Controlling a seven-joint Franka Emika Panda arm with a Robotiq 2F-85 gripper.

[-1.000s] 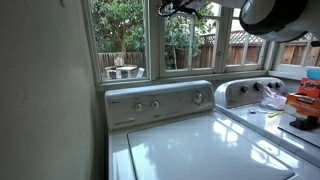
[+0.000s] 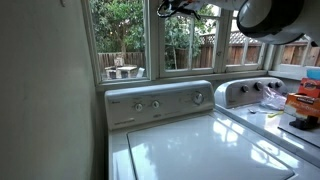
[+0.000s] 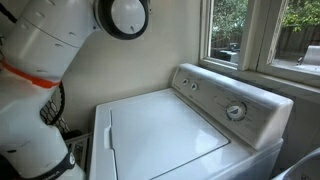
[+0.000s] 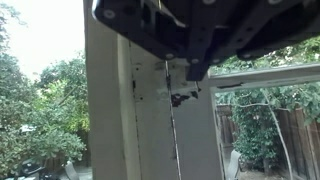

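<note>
My gripper shows dark along the top of the wrist view, its fingers shut, facing a white window post [image 4: 148, 110]. A thin cord [image 4: 175, 140] hangs down past the fingers in front of that post; whether any of it is between them is unclear. In exterior view 1 the gripper is small at the top edge, near the window frame, and partly out of frame. Exterior view 2 shows only the white arm [image 3: 45, 50], not the fingers.
Below stands a white washer [image 2: 195, 150] with its lid down and a control panel [image 2: 160, 105] at the back. On the right, a second appliance [image 2: 240, 95] bears an orange box [image 2: 304, 100] and a plastic bag [image 2: 272, 98]. The washer lid is bare.
The arm at the top has shifted slightly to the left over the last second. Everything on the appliances looks the same.
</note>
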